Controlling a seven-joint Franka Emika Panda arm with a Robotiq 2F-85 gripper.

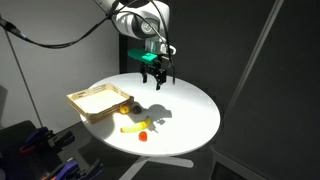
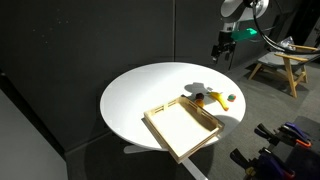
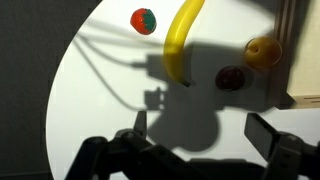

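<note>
High above the white table, my gripper stands open in the wrist view, its two fingers wide apart with nothing between them. Below it lie a yellow banana (image 3: 178,42), a red strawberry (image 3: 143,21) with a green top, a dark red round fruit (image 3: 231,78) and an orange fruit (image 3: 263,53). In exterior view 1 the banana (image 1: 135,127) is near the table's front, the strawberry (image 1: 143,136) just in front of it. A shallow wooden tray (image 1: 97,90) stands left of the fruit; no item shows inside it.
The round white table (image 1: 190,115) has bare room to the right and back of the fruit. Exterior view 2 shows the tray (image 2: 152,124) at the table's edge, with a wooden chair (image 2: 290,68) beyond the table.
</note>
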